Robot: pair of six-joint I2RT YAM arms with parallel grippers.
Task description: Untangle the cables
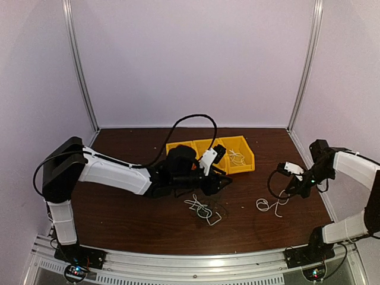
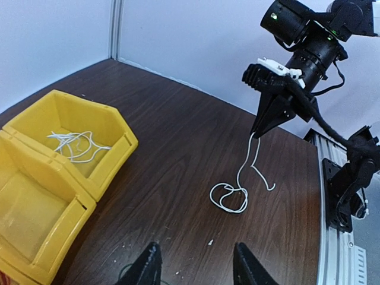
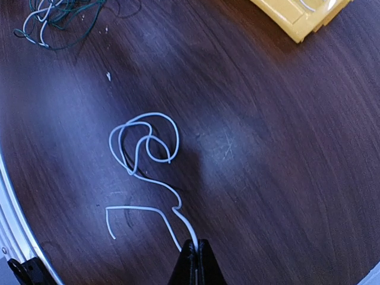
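A white cable (image 3: 157, 181) hangs from my right gripper, which is shut on it; its looped part appears to rest on the table, with a short end trailing beside it. In the left wrist view the same white cable (image 2: 242, 189) runs down from the right fingertips. My left gripper stands open with nothing between its fingers, over the middle of the table. Below it in the top view lies a tangle of white cable (image 1: 203, 209) and dark green cable (image 3: 66, 13). Another white cable (image 2: 77, 144) lies coiled inside the bin's right compartment.
The yellow bin (image 2: 127, 142) with its compartments stands at the back, partly hidden by my left arm in the top view. Dark table (image 3: 255, 178) between bin and right arm is bare. Side walls and a metal rail (image 1: 196, 261) bound the table.
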